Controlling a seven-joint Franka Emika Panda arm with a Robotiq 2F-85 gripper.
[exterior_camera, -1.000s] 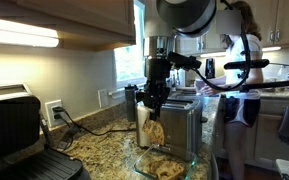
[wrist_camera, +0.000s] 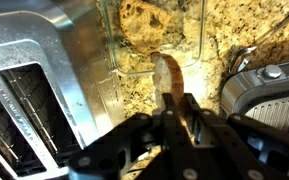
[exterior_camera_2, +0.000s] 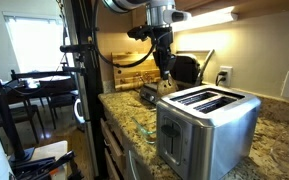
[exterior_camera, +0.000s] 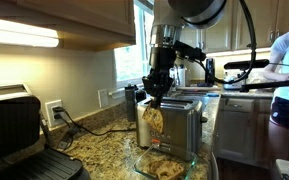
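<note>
A slice of bread (exterior_camera: 153, 121) hangs upright from my gripper (exterior_camera: 156, 101), which is shut on its upper part. In the wrist view the held bread slice (wrist_camera: 167, 76) shows edge-on beyond the fingers. Beneath it, on the counter, a clear glass container (exterior_camera: 144, 162) has more bread (wrist_camera: 144, 22) in it. The silver two-slot toaster (exterior_camera: 189, 125) stands right beside the held slice. Its slots look empty in the wrist view, where the toaster (wrist_camera: 39, 75) fills the left side. From the other side, the toaster (exterior_camera_2: 209, 130) is in front of my arm.
A dark ribbed grill (exterior_camera: 39, 163) sits on the granite counter at the near left. A power cord (exterior_camera: 94, 131) runs to the wall outlet (exterior_camera: 55, 113). At the far right a person (exterior_camera: 287, 80) stands partly in view.
My gripper has risen with the bread slice, lifting it higher above the glass container. The person in the background has moved to the right.
</note>
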